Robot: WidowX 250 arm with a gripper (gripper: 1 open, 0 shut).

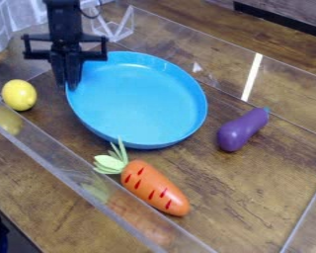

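My dark gripper (68, 61) reaches down from the top left to the left rim of a blue round dish (137, 99); its fingertips are at that rim, and it looks shut, though the rim partly obscures what is between them. A yellow lemon (19, 94) lies on the wood just left of the dish.
An orange toy carrot (153, 188) lies below the dish, and a purple eggplant (241, 129) to its right. Clear plastic walls (108, 203) edge the area. The wooden surface is free at the right.
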